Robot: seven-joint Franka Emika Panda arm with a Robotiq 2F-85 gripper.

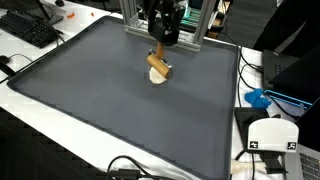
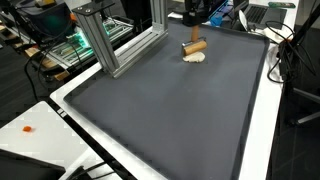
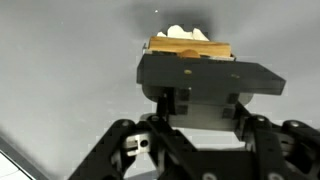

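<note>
A wooden mallet-like tool has its handle (image 1: 159, 47) rising toward my gripper and its cylindrical head (image 1: 158, 66) low over the table. From exterior view 2, the head (image 2: 195, 46) lies just behind a whitish, irregular flat piece (image 2: 195, 57), overlapping it in that view. Whether they touch is unclear. In the wrist view, a dark bar crosses the gripper, with the wooden head (image 3: 190, 46) and part of the white piece (image 3: 177, 33) showing beyond it. The bar hides how the fingers stand around the handle.
The grey tabletop (image 2: 150, 110) is broadly clear in front. A grey metal frame (image 2: 125, 50) stands at one side. Past the table's edge are a blue object (image 1: 258, 98) and a white device (image 1: 272, 134). A keyboard (image 1: 28, 30) lies at the far left.
</note>
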